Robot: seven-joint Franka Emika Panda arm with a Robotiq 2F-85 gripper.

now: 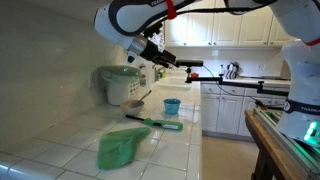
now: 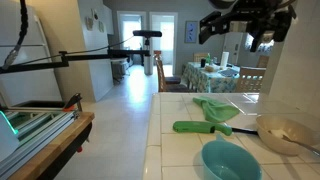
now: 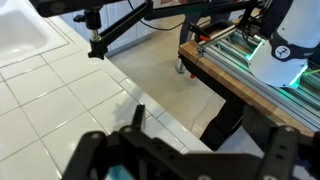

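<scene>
My gripper (image 2: 229, 40) hangs high above the counter, its dark fingers spread apart with nothing visible between them. In the wrist view the gripper shows along the bottom edge, also parted. Below it on the white tiles stands a teal bowl (image 2: 230, 160), empty as far as shows. A long green object (image 2: 200, 127) with a dark thin end lies behind the bowl, and a crumpled green cloth (image 2: 216, 109) rests farther back. To the right sits a tan bowl or pan (image 2: 286, 133) with a utensil (image 2: 303, 144) leaning in it.
The white tiled counter (image 3: 55, 130) has bare room around these things and ends at a straight edge above the floor. A wall borders its far side. The arm's wooden base table (image 1: 282, 150) stands across the gap. A dark stand arm (image 2: 90, 57) juts in at the left.
</scene>
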